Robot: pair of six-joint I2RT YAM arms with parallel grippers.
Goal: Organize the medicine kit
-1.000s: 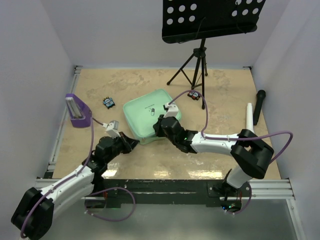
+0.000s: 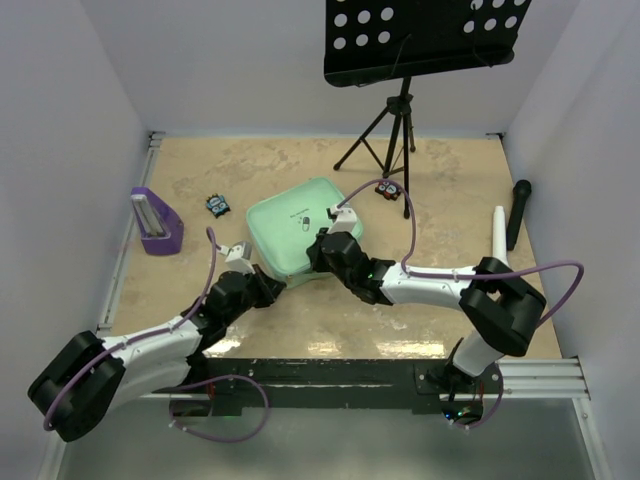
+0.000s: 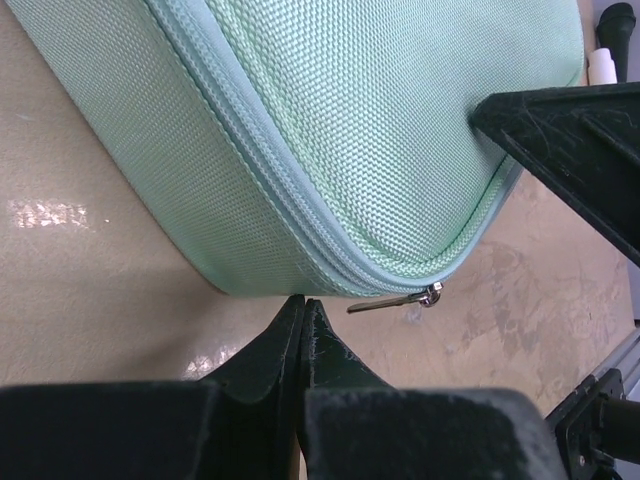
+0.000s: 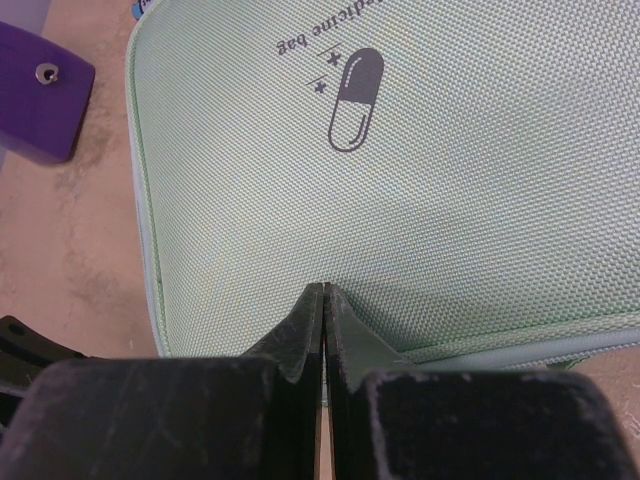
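Observation:
The mint-green medicine bag (image 2: 290,228) lies closed and slanted on the table, its printed lid facing up. At its near corner, a metal zipper pull (image 3: 385,303) sticks out to the left of its slider. My left gripper is shut beside that corner; its tips stand just left of the pull, and nothing shows between them. Over the bag's near right part, my right gripper is shut with its tips against the lid fabric, which dips slightly there. No fold of cloth is visible between those fingers.
A purple holder (image 2: 158,222) stands at the left. Small dark devices lie at the back left (image 2: 217,205) and near the black stand (image 2: 398,120). A white tube (image 2: 499,236) and a black microphone (image 2: 517,214) lie far right. Table in front is bare.
My left gripper has moved right, toward the bag's near corner, and stays shut. The right arm and the bag look unmoved.

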